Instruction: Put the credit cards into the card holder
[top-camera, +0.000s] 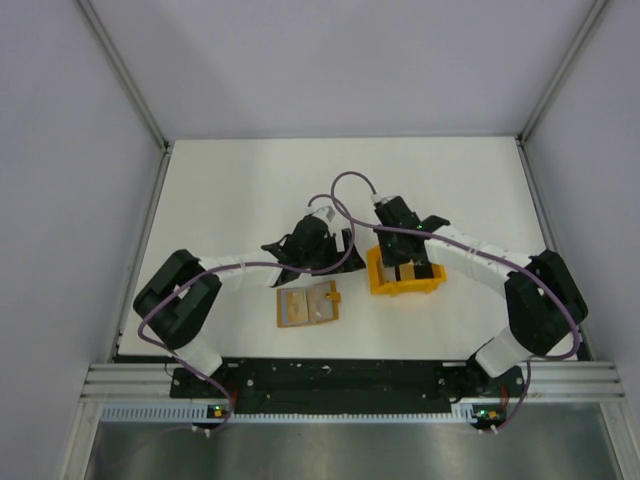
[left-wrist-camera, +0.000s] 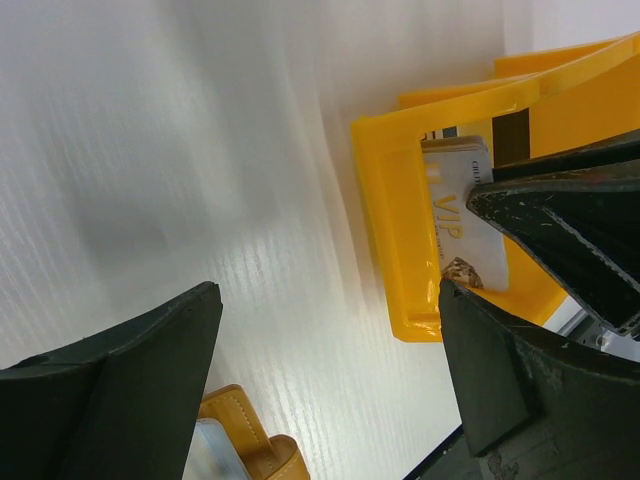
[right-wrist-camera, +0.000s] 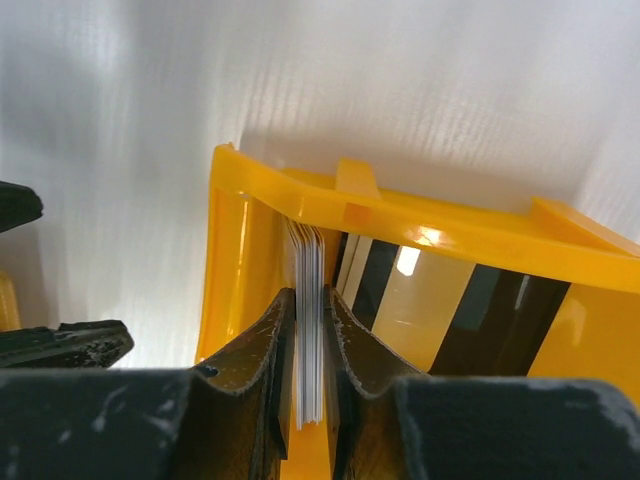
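Observation:
In the right wrist view a thin stack of several white-edged cards (right-wrist-camera: 308, 275) stands on edge inside a yellow box (right-wrist-camera: 230, 270), near its left wall. My right gripper has one finger on each side of this stack; whether they press on it I cannot tell. From the left wrist view, the front card (left-wrist-camera: 465, 205) reads "VIP". The brown-edged card holder (top-camera: 308, 305) lies opened flat on the table, left of the box; a corner of it (left-wrist-camera: 250, 425) shows in the left wrist view. My left gripper (top-camera: 352, 250) stands open and empty between holder and box.
More cards, dark and pale gold (right-wrist-camera: 425, 300), stand to the right of the stack in the box. The left gripper's fingers are close to the box's left side. The white table (top-camera: 250, 180) is clear behind the arms.

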